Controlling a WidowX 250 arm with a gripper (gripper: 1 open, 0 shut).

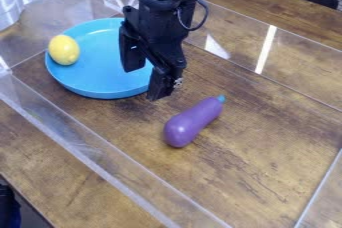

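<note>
A purple eggplant-shaped toy (190, 124) lies on the wooden table, right of and nearer than a blue plate (83, 76). A yellow egg-shaped object (62, 49) rests on the plate's left part. My black gripper (150, 80) is low at the plate's right edge, above and left of the purple toy, its fingers apart with nothing seen between them. The arm hides part of the plate.
The wooden table (267, 122) is clear on the right and in front. A clear plastic edge runs along the left side.
</note>
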